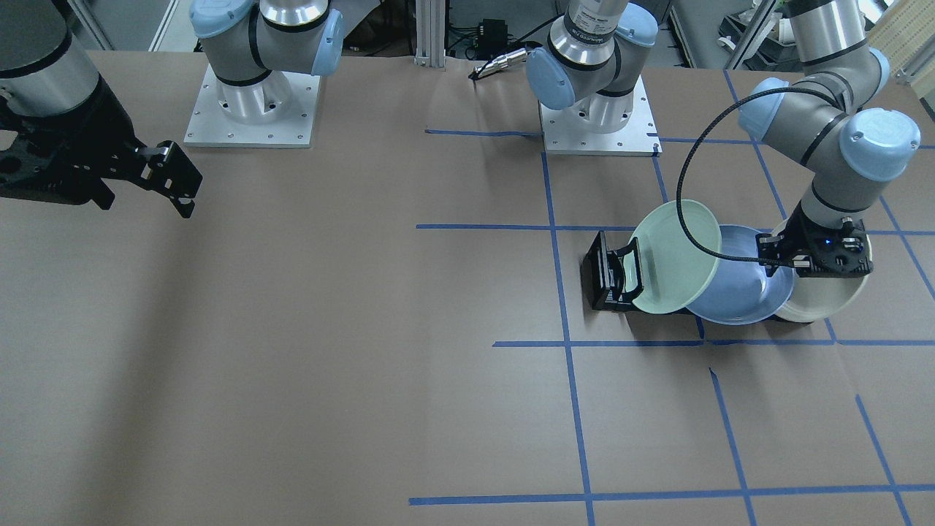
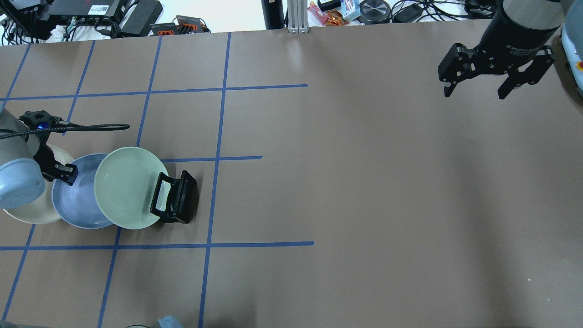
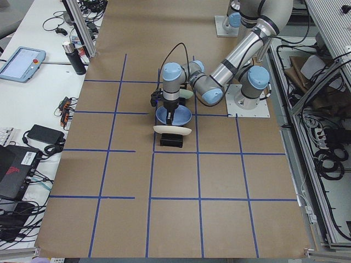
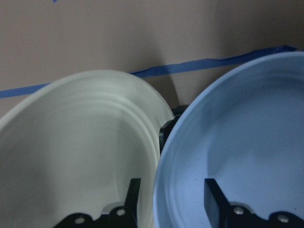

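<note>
A black plate rack [image 2: 184, 199] holds three plates standing tilted: pale green [image 1: 668, 258], light blue [image 1: 736, 289] and cream [image 1: 833, 298]. My gripper is down at the blue plate [image 4: 251, 133] and the cream plate [image 4: 80, 147]. In the left wrist view its fingers are apart, one over each plate, with the blue plate's rim between them. Whether they touch that rim cannot be told; the lower parts of the plates near the gripper are partly hidden.
Another black gripper [image 2: 492, 71] hangs at the far side, well apart. More arm bases stand along the table edge. The taped table [image 1: 350, 368] is clear around the rack and across its middle.
</note>
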